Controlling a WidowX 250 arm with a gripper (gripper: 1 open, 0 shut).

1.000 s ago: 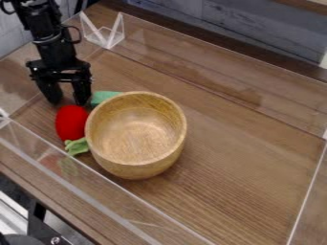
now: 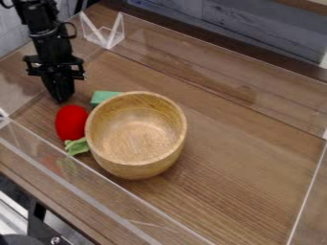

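The black gripper (image 2: 54, 80) hangs at the upper left over the table, above and left of a red object (image 2: 72, 122) with a green part below it. Whether it holds anything is too small and dark to tell. A wooden bowl (image 2: 136, 136) sits right of the red object, and a small green block (image 2: 105, 98) lies behind the bowl's left rim.
The wooden tabletop (image 2: 250, 124) is clear to the right. A white wire-like shape (image 2: 102, 31) stands at the top left, beside the arm.
The gripper has moved up and slightly left, away from the red object and green block, which look unmoved, as does the bowl.
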